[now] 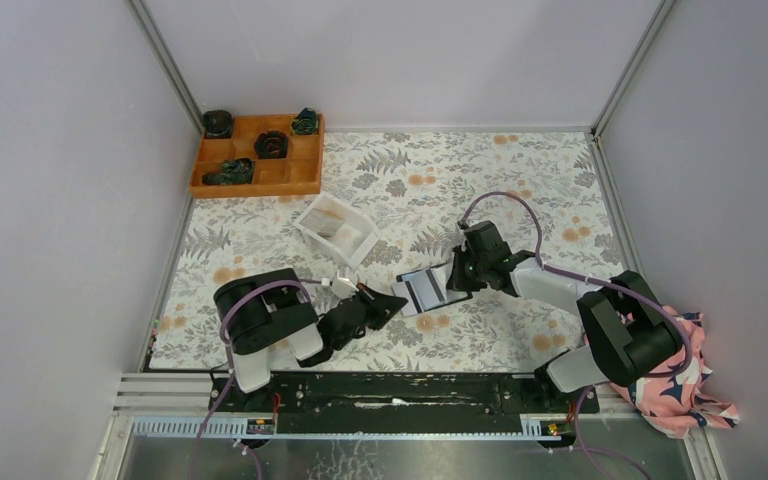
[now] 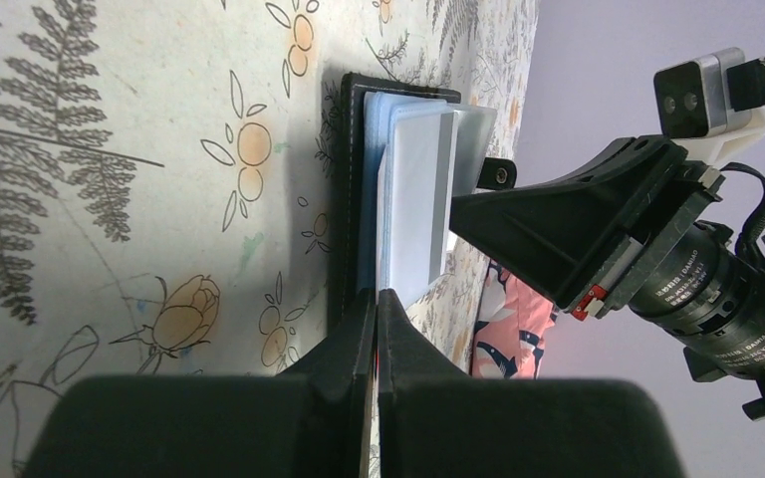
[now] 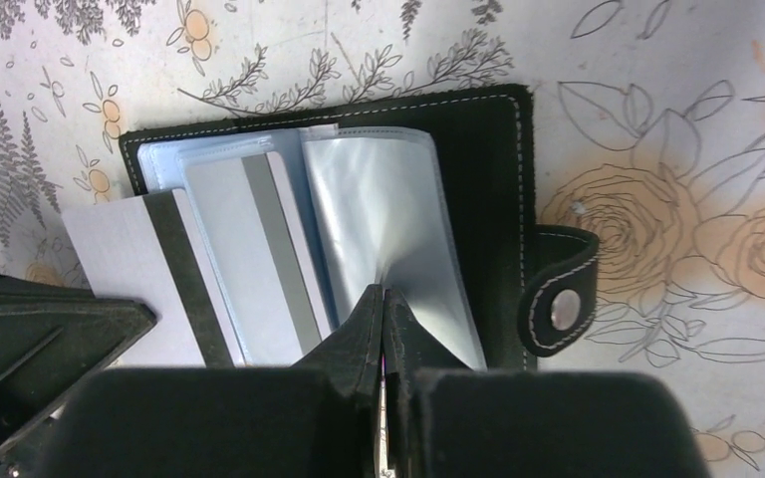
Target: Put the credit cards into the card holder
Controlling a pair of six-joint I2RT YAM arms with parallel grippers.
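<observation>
The black card holder (image 3: 488, 179) lies open on the patterned table, its clear sleeves facing up. A white card with a dark stripe (image 3: 120, 239) sticks out past the holder's left side and partly lies under another striped card (image 3: 244, 239) in a sleeve. My left gripper is shut at the outer edge of the protruding card, which runs between its fingertips. From the other side, my right gripper is shut on the clear sleeve (image 3: 379, 189), which puckers at the tips. How deep the card sits is hidden.
A white bin (image 1: 340, 230) with pale contents stands behind the left arm. At the back left is a wooden compartment tray (image 1: 295, 172) with dark items. A patterned pink cloth (image 1: 682, 385) lies at the right. Table space behind the holder is clear.
</observation>
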